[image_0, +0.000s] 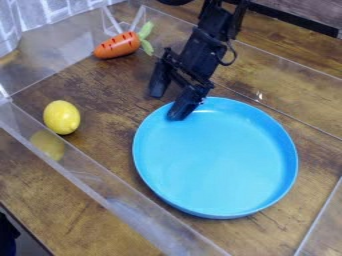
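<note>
The black robot gripper (178, 98) reaches down from the top centre, its open fingers low over the back-left rim of a blue round plate (214, 160). Whether it touches the plate is hard to tell. A yellow lemon-like object (62, 118) lies on the wooden floor at the left. An orange carrot with a green top (118, 45) lies at the back left, left of the arm.
Clear plastic walls edge the wooden surface (94, 80) at the left and bottom. The wood between the lemon and the carrot is bare, as is the area right of the arm.
</note>
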